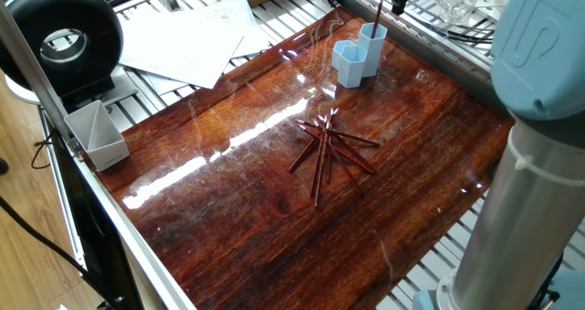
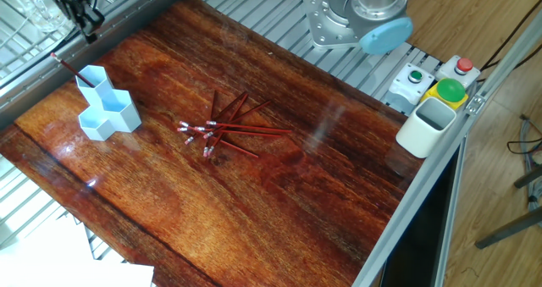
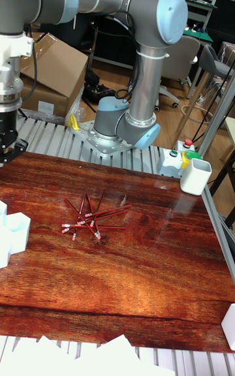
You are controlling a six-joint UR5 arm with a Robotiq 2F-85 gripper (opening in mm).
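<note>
A light-blue holder of three joined hexagonal cups (image 2: 123, 116) stands upright near the table's edge. One red pencil (image 2: 72, 71) leans in its tallest cup, its upper end sticking out. Past that end, above the table's edge, hangs my black gripper (image 2: 91, 29). Its fingers look spread, and a gap separates them from the pencil in exterior view 2. Only the gripper's lower tip enters the top of exterior view 1. Several red pencils (image 1: 331, 155) lie crossed in a loose heap mid-table, with their pale eraser ends bunched together.
A white, open-topped container (image 2: 426, 128) stands at the table's far corner, beside the emergency-stop buttons (image 2: 463, 65). Another white box (image 1: 97, 136) sits at the left edge in exterior view 1. Paper sheets (image 1: 187, 45) lie beyond the table. Much of the wooden tabletop (image 1: 215, 219) is bare.
</note>
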